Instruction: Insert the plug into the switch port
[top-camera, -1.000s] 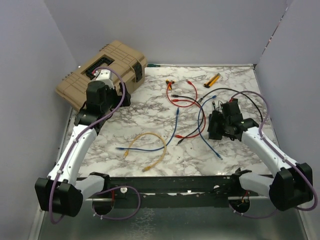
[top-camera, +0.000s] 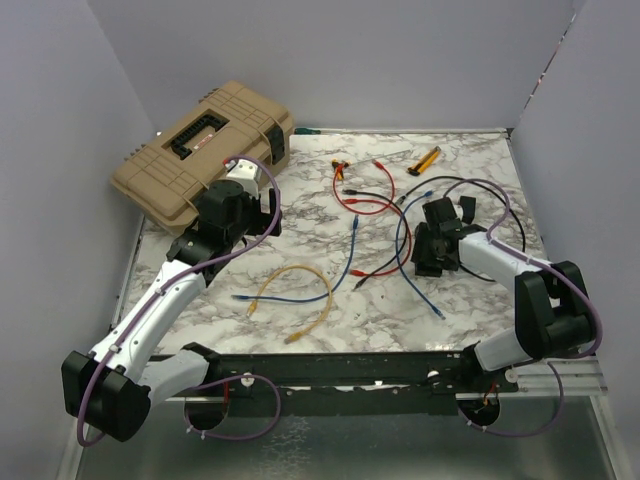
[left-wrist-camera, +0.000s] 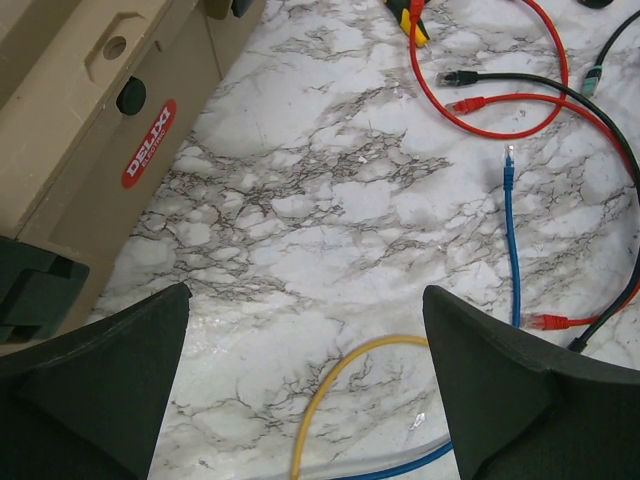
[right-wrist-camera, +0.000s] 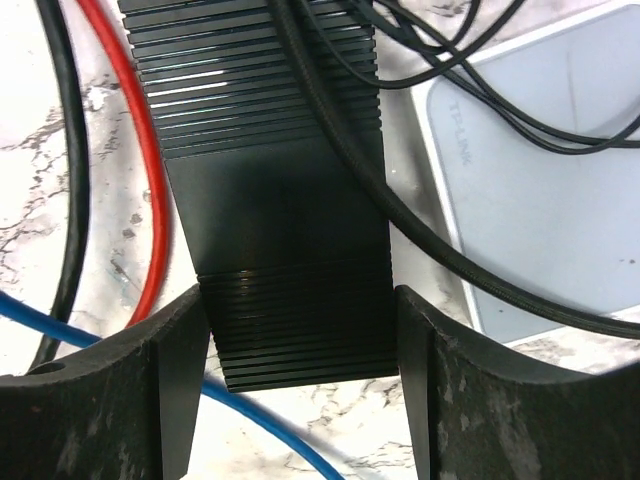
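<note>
My right gripper is shut on a black ribbed block, a switch or adapter by its look, with black cables across it. A pale TP-LINK device lies to its right in the right wrist view. My left gripper stands open over bare marble, beside the tan case, holding nothing. Network cables with plugs, like the blue plug and red plug, lie on the table. A switch port cannot be made out.
The tan case fills the back left. A yellow cable, a yellow-handled tool and several coloured cables spread over the marble table. The front right is fairly clear.
Over the last second my left arm moved to the right, away from over the case. My right arm moved back toward the rear and left, around the black block.
</note>
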